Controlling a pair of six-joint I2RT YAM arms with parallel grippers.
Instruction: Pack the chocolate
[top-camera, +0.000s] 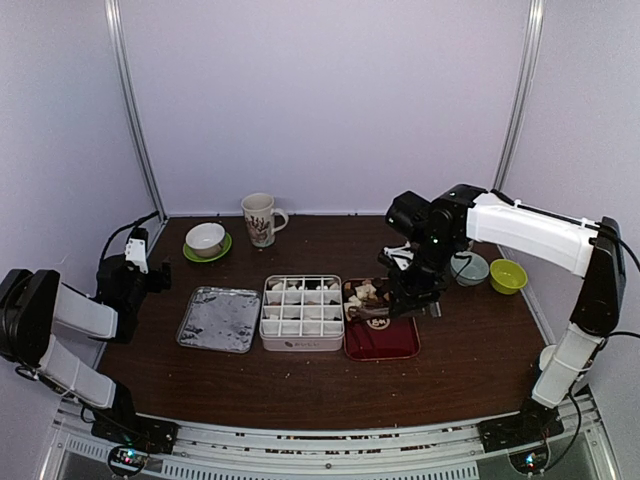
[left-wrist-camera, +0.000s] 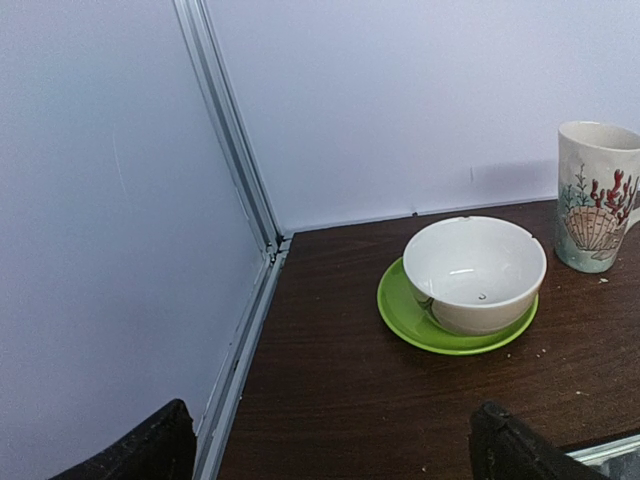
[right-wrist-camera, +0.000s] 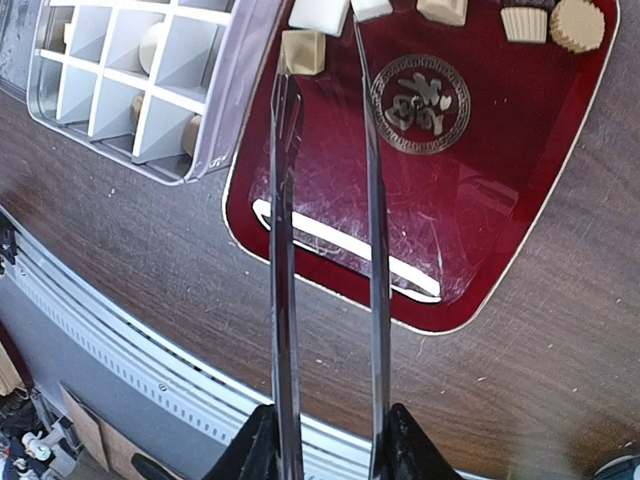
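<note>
The white divided box (top-camera: 301, 340) stands mid-table with pieces in some compartments. Right of it is the red tray (top-camera: 382, 340), holding chocolates along one end. In the right wrist view my right gripper is open over that tray, its long fingertips at a tan cube (right-wrist-camera: 303, 52) and white pieces (right-wrist-camera: 318, 12); nothing is clearly held. A fluted piece (right-wrist-camera: 523, 24) and a round one (right-wrist-camera: 575, 24) lie farther along. My left gripper is open and empty at the table's left side.
A metal tray (top-camera: 217, 319) lies left of the box. A bowl on a green plate (top-camera: 205, 240), a mug (top-camera: 258, 218) and two bowls (top-camera: 507, 277) at the right stand farther back. The front of the table is clear.
</note>
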